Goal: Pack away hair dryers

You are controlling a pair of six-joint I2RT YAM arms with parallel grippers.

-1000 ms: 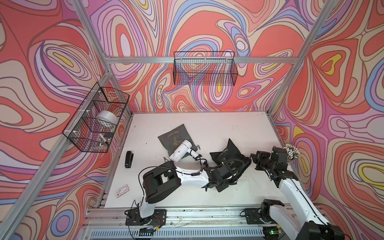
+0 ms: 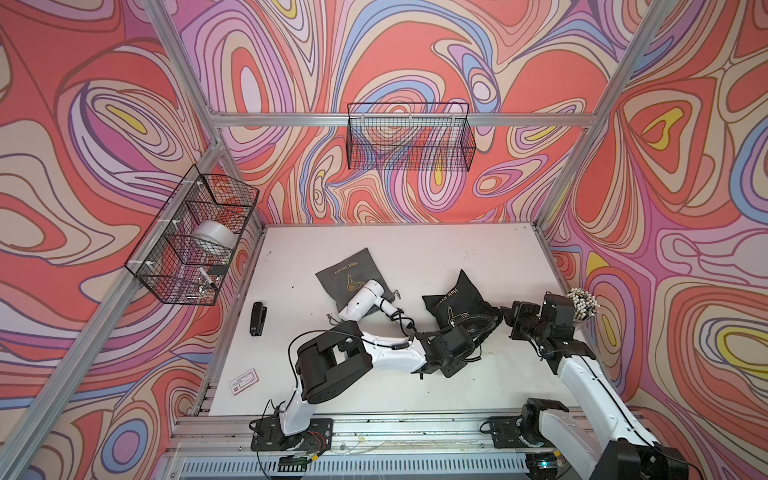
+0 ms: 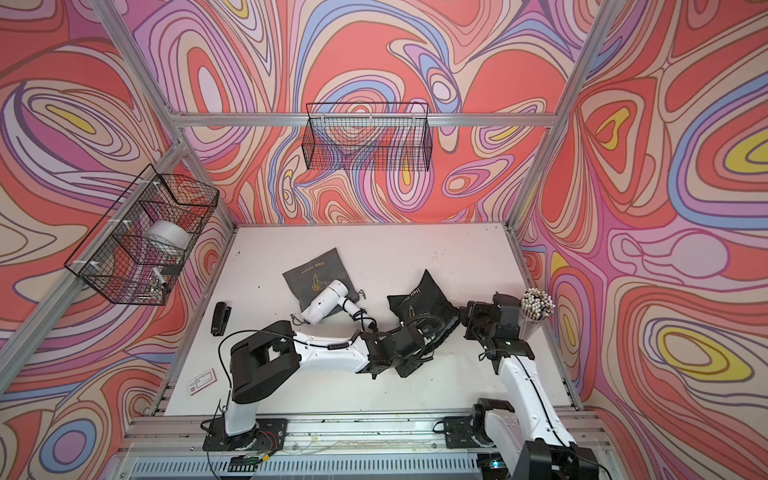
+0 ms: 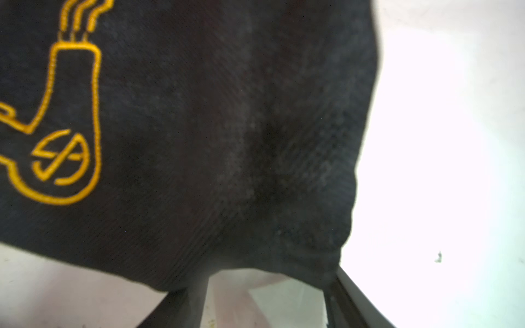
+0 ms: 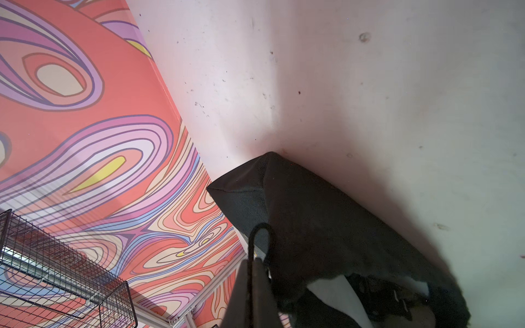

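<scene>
A black drawstring bag [image 2: 457,308] with a gold hair dryer emblem lies crumpled at the right of the table. My right gripper is shut on its cord, a loop of which [image 5: 262,229] sticks out past the fingertips. A pale thing [image 5: 345,295] shows inside the bag's mouth; I cannot tell what. The open left gripper is at the bag's lower edge, dark cloth [image 4: 273,218] in front of and between its fingers. Left of it, a white hair dryer [image 2: 361,300] with a dark cord lies partly over a second, flat bag [image 2: 352,272].
A dark handheld object [image 2: 257,318] and a printed card [image 2: 244,381] lie at the left. Wire baskets hang on the left [image 2: 192,240] and back [image 2: 410,144]. A holder of white-tipped sticks [image 2: 583,304] stands right. The table's back strip is clear.
The left gripper has edged right and toward the back. The black bag's far corner has shifted up, and more of its emblem shows. The right arm, white dryer and flat bag look unmoved.
</scene>
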